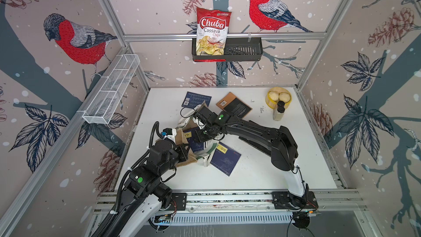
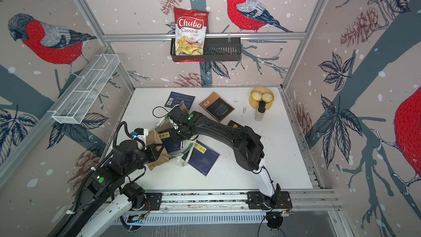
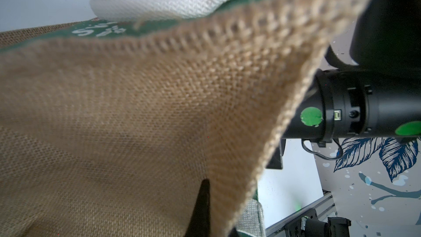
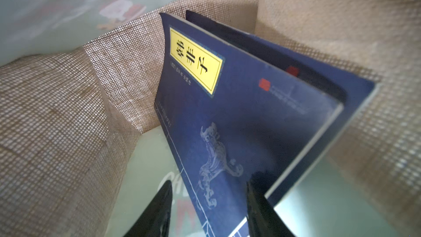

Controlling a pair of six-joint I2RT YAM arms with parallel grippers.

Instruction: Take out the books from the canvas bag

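The jute bag point(image 1: 186, 158) with white handles lies open on the table's left middle. Inside it, dark blue books point(image 4: 219, 118) with a yellow label lean on one another. My right gripper is inside the mouth, fingers part open at the lower book's cover, nothing seen gripped. My left gripper point(image 2: 158, 149) is at the bag's left side; in its wrist view a dark finger point(image 3: 198, 210) lies against the burlap edge, and whether it pinches cloth is unclear.
Books lie outside the bag: blue ones point(image 1: 225, 160) at front and point(image 1: 196, 99) back, a brown-black one point(image 1: 233, 105) behind, a black one partly under my right arm. A yellow basket point(image 1: 278, 94) and bottle point(image 1: 278, 110) stand back right. The front right table is clear.
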